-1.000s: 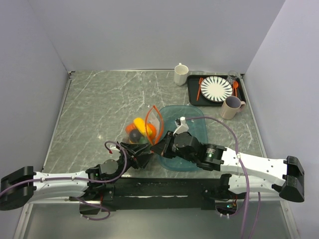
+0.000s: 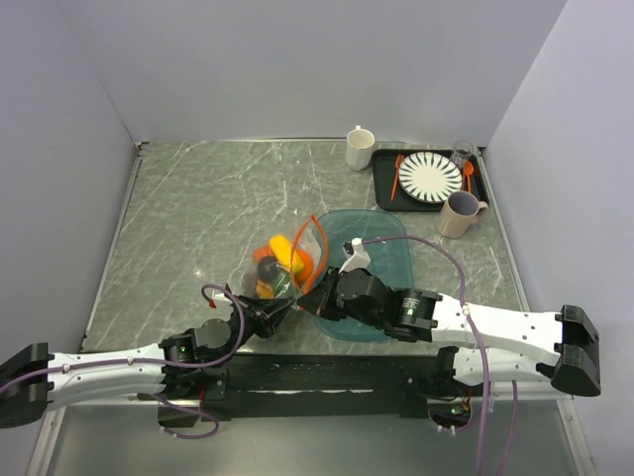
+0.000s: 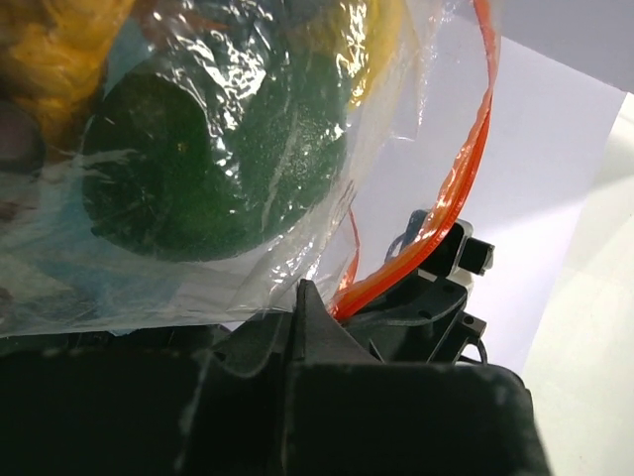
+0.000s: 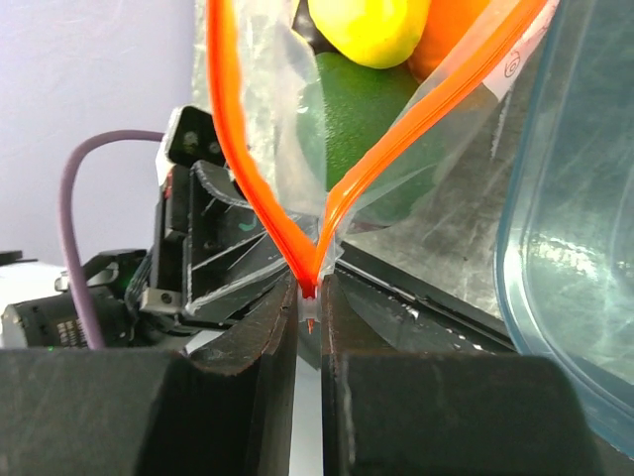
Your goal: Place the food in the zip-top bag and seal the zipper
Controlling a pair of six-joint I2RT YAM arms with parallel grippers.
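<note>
The clear zip bag (image 2: 280,260) holds food: a yellow item (image 4: 369,25), an orange one (image 4: 446,25) and a green one (image 3: 213,159). Its orange zipper (image 4: 408,134) gapes in a V. My right gripper is shut on the bottom corner of that zipper. My left gripper is shut at the bag's lower edge beside the zipper; nothing clearly shows between its fingers. In the top view both grippers meet at the bag's front.
A blue translucent lid or board (image 2: 386,243) lies right of the bag. A tray (image 2: 416,206) with plate and cutlery, and two mugs (image 2: 359,149) (image 2: 458,214) stand at the back. The table's left is clear.
The left arm has drawn slightly left and down, its gripper looking narrower. The right arm has lowered slightly in the picture, and the zipper loop has shifted right.
</note>
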